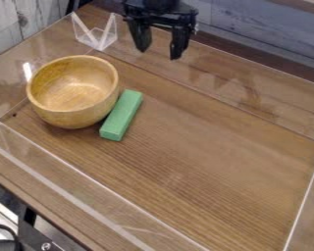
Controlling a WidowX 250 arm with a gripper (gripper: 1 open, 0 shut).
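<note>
A yellow-tan bowl [72, 90] sits at the left of the wooden table. A green block [122, 116] lies just right of it, lengthwise toward the front. The dark gripper [160, 35] hangs at the top centre, behind and above both, apart from them. Its fingers are open, with nothing seen between them.
A clear plastic piece [97, 31] stands at the back left, beside the gripper. The wooden surface [219, 157] is clear across the centre and right, bordered by walls.
</note>
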